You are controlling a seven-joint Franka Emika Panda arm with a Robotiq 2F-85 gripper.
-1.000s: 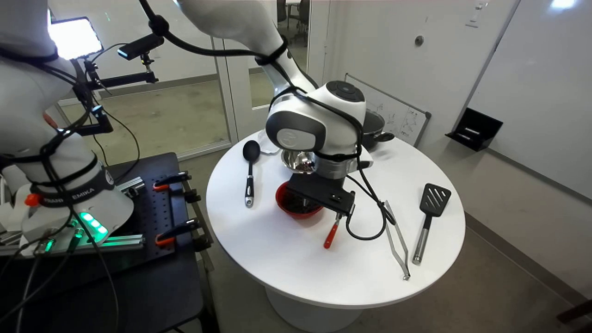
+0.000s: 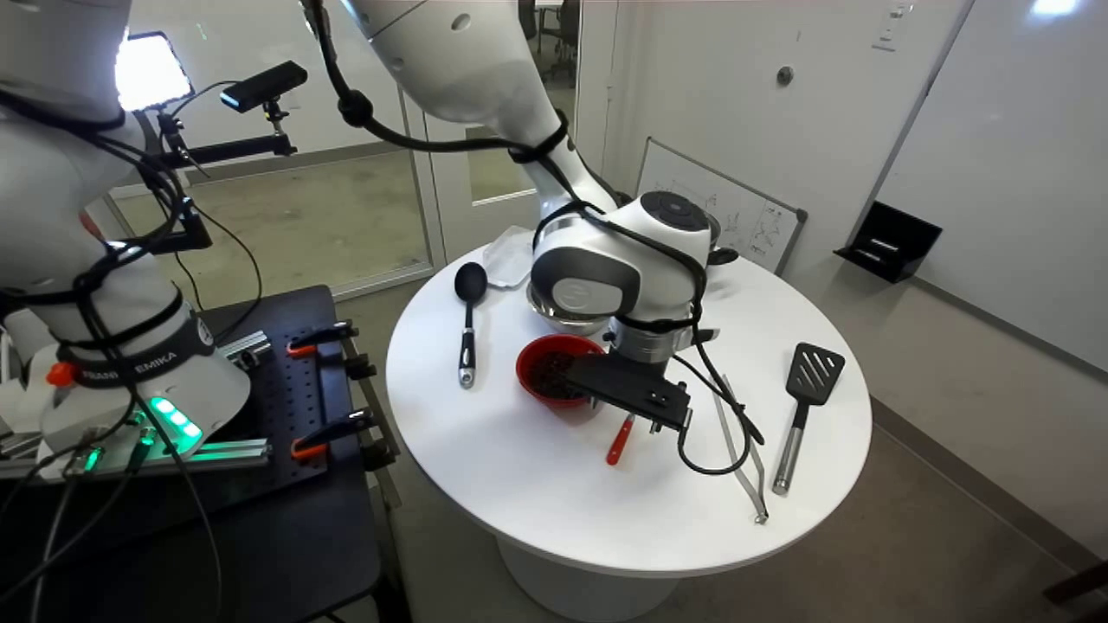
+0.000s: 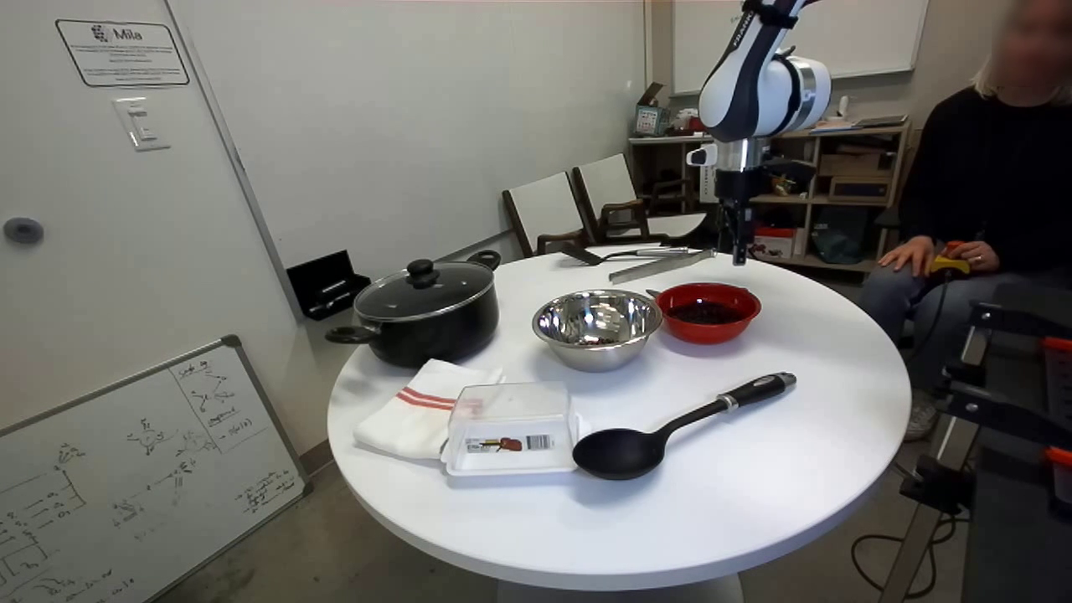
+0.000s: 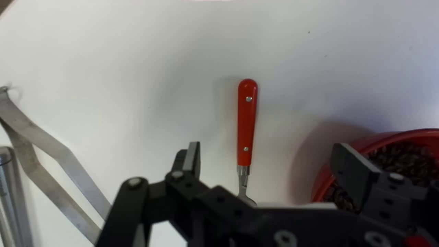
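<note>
My gripper is open above the table, with nothing held between its fingers. A utensil with a red handle (image 4: 247, 119) lies on the table; in the wrist view its handle points away from the gripper, and its metal end is mostly hidden by the gripper body. The right finger (image 4: 354, 173) overlaps the near side of a red bowl (image 4: 372, 142) that holds dark beans; I cannot tell from this view how high above it the finger is. In exterior view 2 the fingers hang over the far side of the table, behind the red bowl (image 3: 708, 332).
Metal tongs (image 4: 61, 154) and a slotted spatula (image 2: 815, 374) lie to one side. A steel bowl (image 3: 598, 337), a lidded black pot (image 3: 427, 311), a clear container (image 3: 512, 432), a cloth (image 3: 417, 417) and a black spoon (image 3: 618, 452) take up other parts of the table.
In exterior view 1 the arm and gripper have shifted right and a little lower in the picture, away from the red bowl and over the red-handled utensil. The tabletop objects have stayed put.
</note>
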